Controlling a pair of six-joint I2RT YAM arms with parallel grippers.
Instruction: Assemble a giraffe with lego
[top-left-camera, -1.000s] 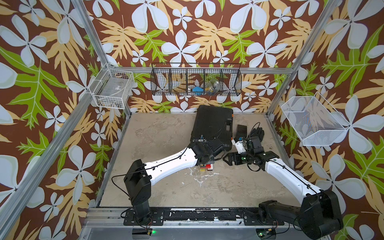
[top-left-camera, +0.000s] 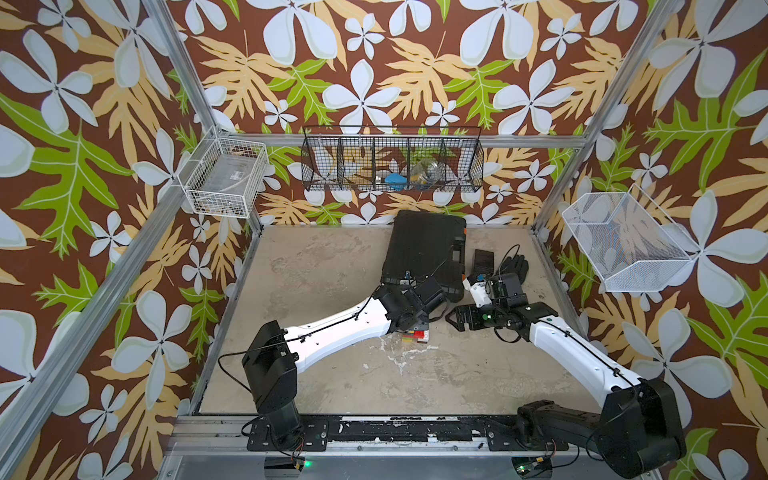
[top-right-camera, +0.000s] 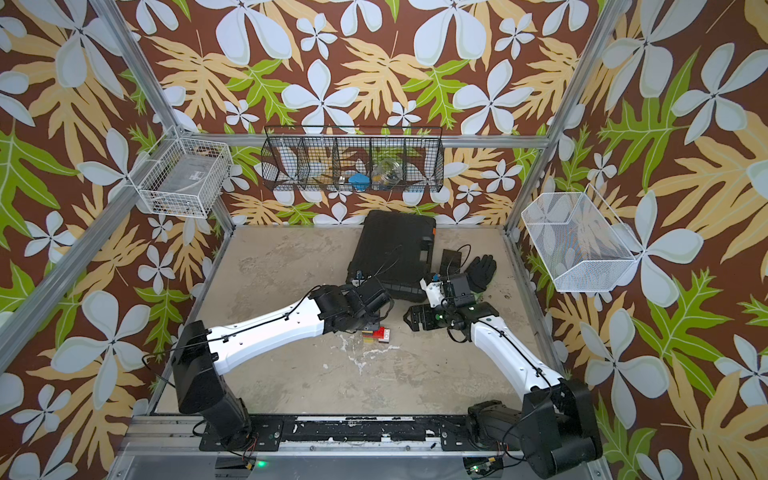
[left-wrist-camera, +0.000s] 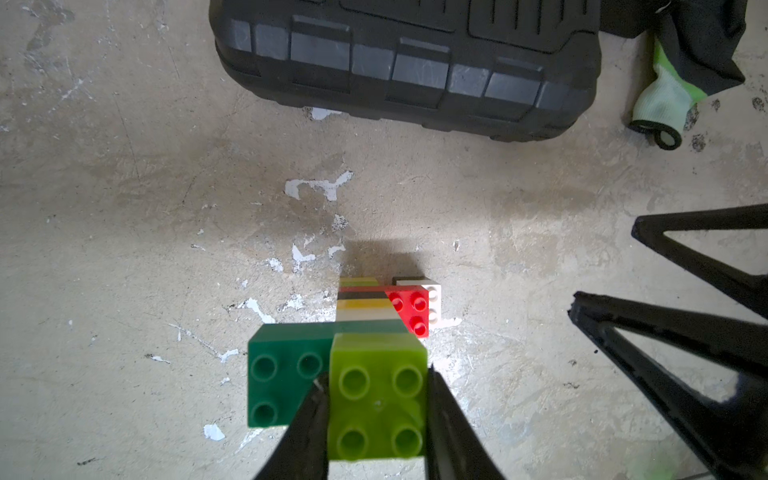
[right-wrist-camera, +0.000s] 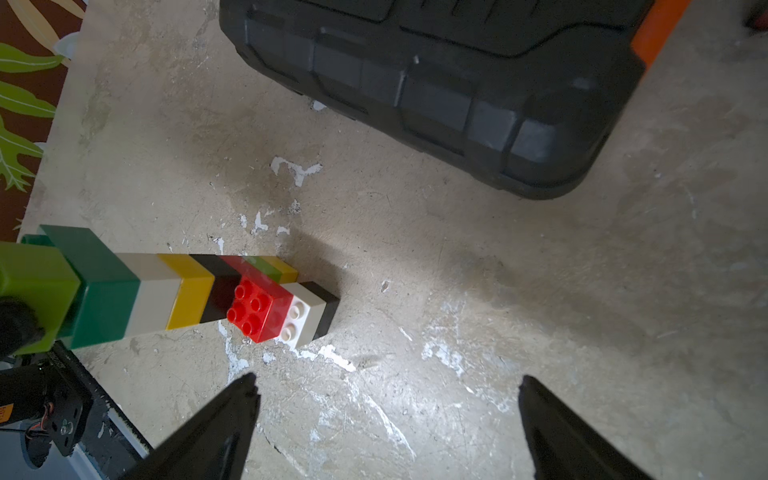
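Observation:
A tall brick stack stands up from the table. A light green brick (left-wrist-camera: 377, 400) tops it, over a dark green brick (left-wrist-camera: 276, 376) that juts to the left. Below come white, yellow (right-wrist-camera: 189, 289) and black (right-wrist-camera: 220, 286) layers. Near the base, a red brick (right-wrist-camera: 260, 302) sticks out over a white one (right-wrist-camera: 304, 316). My left gripper has a finger close against each side of the light green brick; whether they press on it cannot be told. My right gripper is open and empty, to the right of the stack.
Behind the stack lies a large black case (top-left-camera: 421, 248). Gloves (top-right-camera: 482, 273) and a small dark box (top-right-camera: 450, 262) rest at the back right. Bare table surrounds the stack at left and in front.
My left arm has shifted slightly to the left. The visible red and white base bricks show at a slightly different angle. My right arm is still.

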